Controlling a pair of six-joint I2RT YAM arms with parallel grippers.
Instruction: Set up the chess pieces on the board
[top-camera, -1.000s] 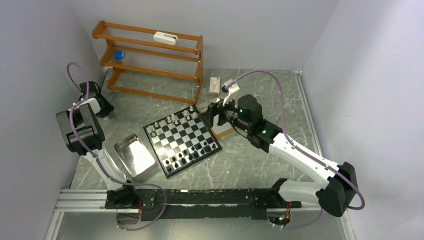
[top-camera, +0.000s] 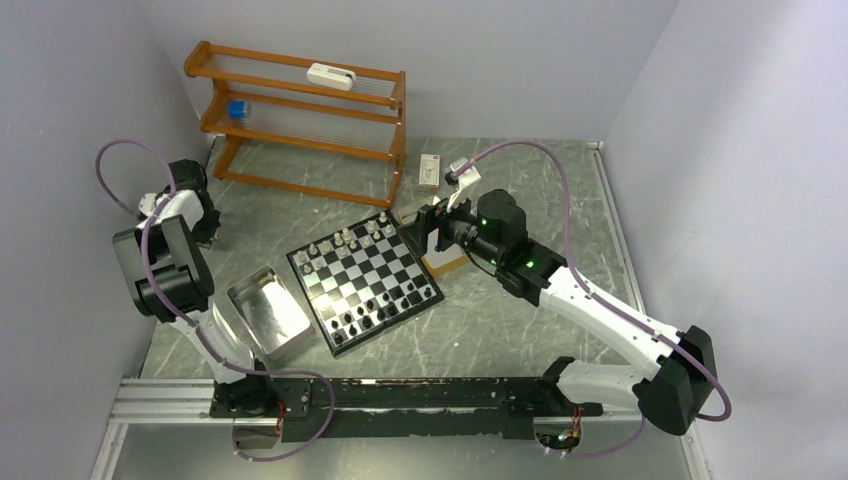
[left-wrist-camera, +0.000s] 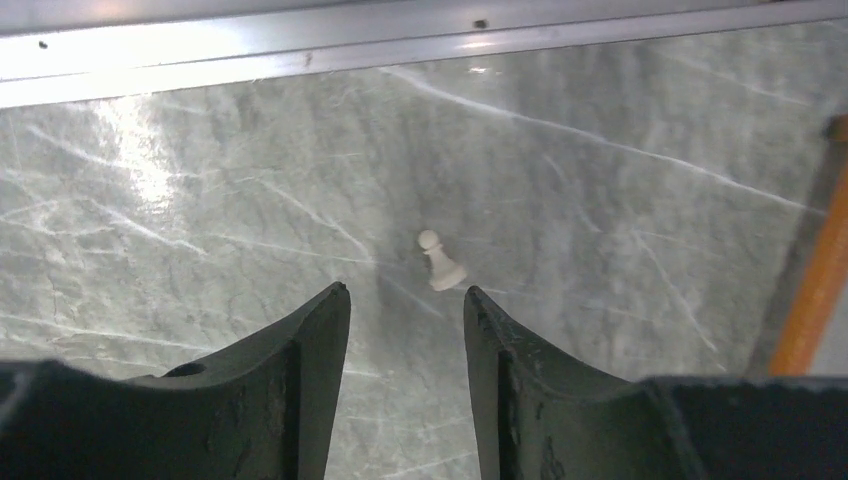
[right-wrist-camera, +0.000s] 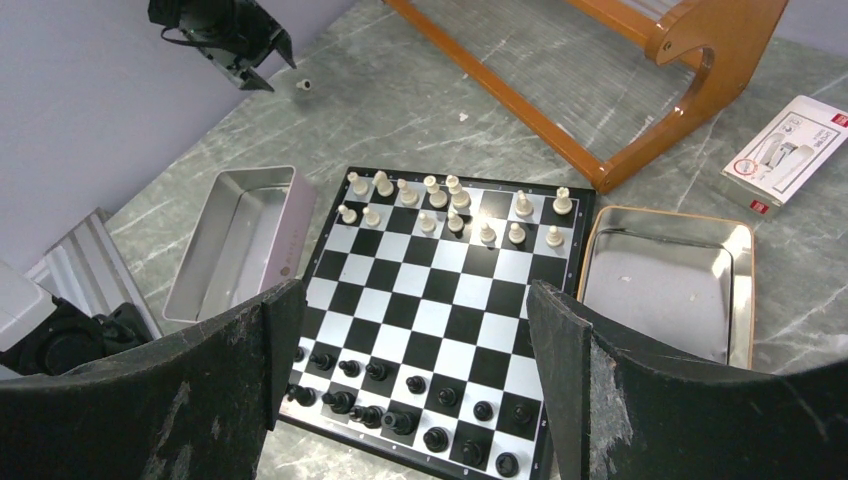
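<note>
A white pawn (left-wrist-camera: 440, 265) lies on its side on the grey marble table. My left gripper hangs over it, fingers apart with nothing between them, the pawn just beyond the tips. The chessboard (top-camera: 365, 282) holds white pieces along its far side and black pieces along its near side, seen closely in the right wrist view. My right gripper is open and empty, raised beside the board's right edge, looking down across it.
A pink-sided metal tray (top-camera: 268, 310) is left of the board, another tray (right-wrist-camera: 660, 280) right of it. A wooden rack (top-camera: 295, 185) stands at the back, with a small box (top-camera: 429, 170) beside it. The far right of the table is clear.
My left arm has shifted slightly at the far left of the table, its wrist and gripper changing angle. The right arm and the board look unchanged.
</note>
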